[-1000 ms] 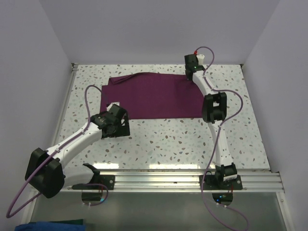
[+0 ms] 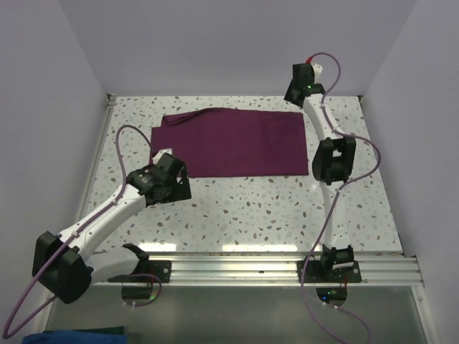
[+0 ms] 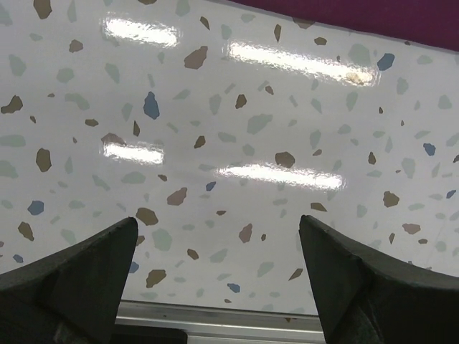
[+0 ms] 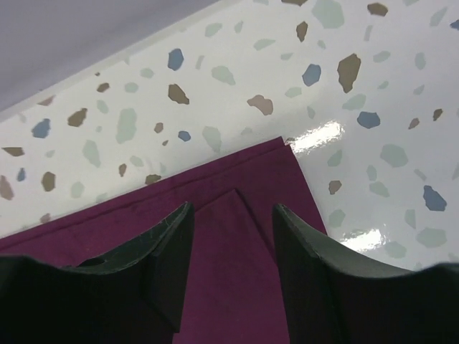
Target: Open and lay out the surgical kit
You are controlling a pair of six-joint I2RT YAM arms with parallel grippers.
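Observation:
A maroon cloth (image 2: 237,143) lies spread over the speckled table, mostly flat, with its far left corner folded over. Its far right corner (image 4: 283,154) shows in the right wrist view, with a crease or layered edge just inside it. My right gripper is part open above that corner, its fingers apart and nothing visibly held. From above, the right gripper (image 2: 290,97) is at the table's far edge, partly hidden by its arm. My left gripper stands open over bare table, in front of the cloth's near left edge.
Bare speckled table (image 2: 265,215) runs along the front and right of the cloth. Grey walls (image 2: 215,46) close off the back and sides. A metal rail (image 2: 237,265) borders the front. Blue material (image 2: 79,337) lies at the lower left, off the table.
My right arm has moved back and to the right, from over the cloth's far right part to the table's far edge. The left arm has shifted slightly leftward. The cloth looks unchanged.

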